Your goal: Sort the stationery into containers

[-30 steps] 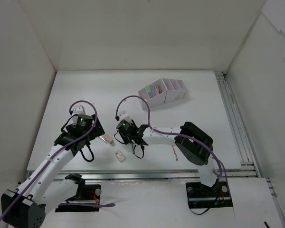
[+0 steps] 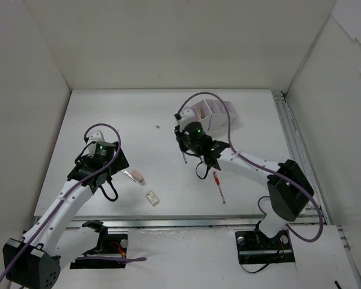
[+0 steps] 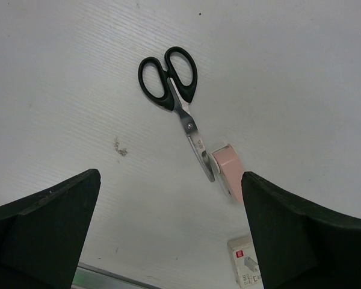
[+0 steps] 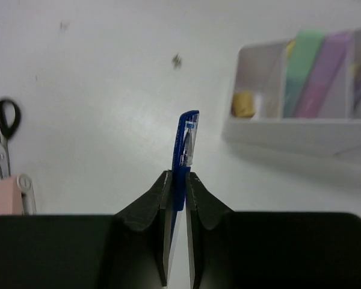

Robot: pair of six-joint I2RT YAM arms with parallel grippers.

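A blue pen (image 4: 185,138) is held upright-pointing in my right gripper, which is shut on it and hangs before the white divided container (image 4: 295,125), seen with green and purple items inside. My left gripper stands open above black-handled scissors (image 3: 189,129), a pink-and-white item (image 3: 230,168) touching their blades, and a small white box (image 3: 243,262) with a red mark. A red pen (image 2: 219,188) lies right of these in the top view.
The white table (image 2: 90,108) is clear at the back left. A metal rail (image 2: 168,222) runs along the front edge. The top view shows the container partly behind my right arm.
My right arm has risen and moved back and right toward the container, with the blue pen in its gripper. The left arm is nearly still.
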